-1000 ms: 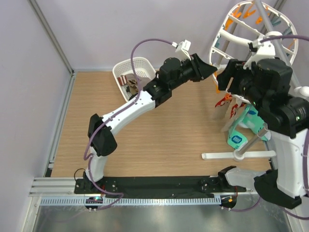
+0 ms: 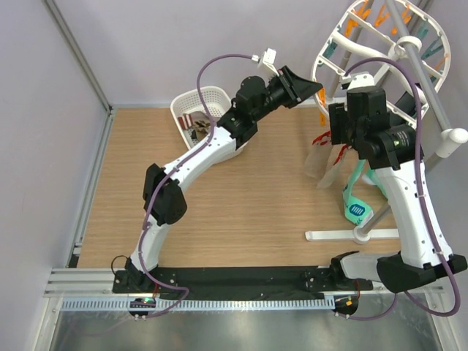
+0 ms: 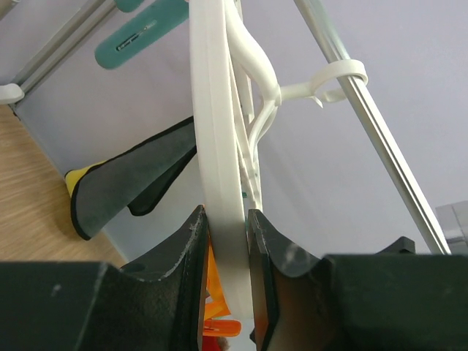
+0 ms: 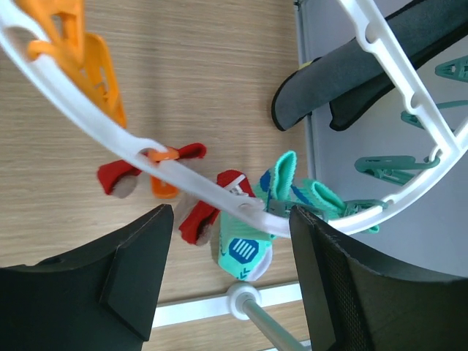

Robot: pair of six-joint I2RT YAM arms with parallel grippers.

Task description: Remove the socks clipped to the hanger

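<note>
The round white hanger (image 2: 319,53) hangs at the upper right in the top view. My left gripper is shut on the hanger's white rim (image 3: 217,146). Below the rim hang pale socks with red bands (image 2: 322,153) and teal socks (image 2: 355,203). Seen from the right wrist, the red-banded sock (image 4: 208,212) and teal sock (image 4: 241,248) hang by clips, just beyond my open right gripper. A dark grey sock (image 4: 344,69) with a yellow tip hangs farther off. Nothing shows gripped between the right fingers.
A white basket (image 2: 212,93) with several socks inside stands at the back of the table. The hanger's metal pole (image 2: 431,95) and its white foot (image 2: 329,235) stand at the right. The wooden tabletop (image 2: 139,190) is clear at centre and left.
My right arm has moved left and a little lower. The left gripper has shifted slightly left and up. The hanger and its hanging socks have swung a little.
</note>
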